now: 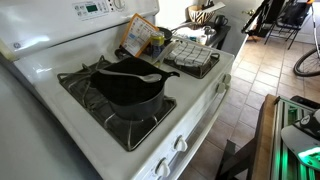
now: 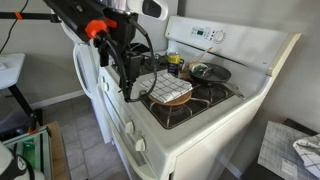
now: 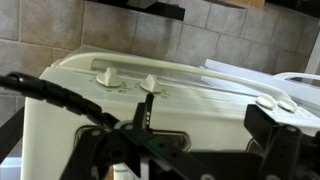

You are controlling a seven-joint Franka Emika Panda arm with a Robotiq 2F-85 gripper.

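Note:
With its two dark fingers point(image 3: 265, 125) set wide apart, my gripper is open, and nothing shows between them. In the wrist view it hangs over the white stove's front edge, with the knobs point(image 3: 150, 83) beneath and beyond. A black pot point(image 1: 138, 98) stands on the near burners in exterior view 1, a light-handled spoon point(image 1: 142, 77) lying across its top. Toward the far end of the stove lies a wire rack point(image 1: 195, 54). Exterior view 2 shows the rack beside a brown round pan point(image 2: 172, 98), close to the arm.
The stove's back panel point(image 1: 95, 8) rises behind the burners. Several small items, including an orange-edged packet point(image 1: 157, 40), stand at the far back. A wooden table edge point(image 1: 265, 145) lies across from the stove, with open tiled floor point(image 1: 235, 115) between.

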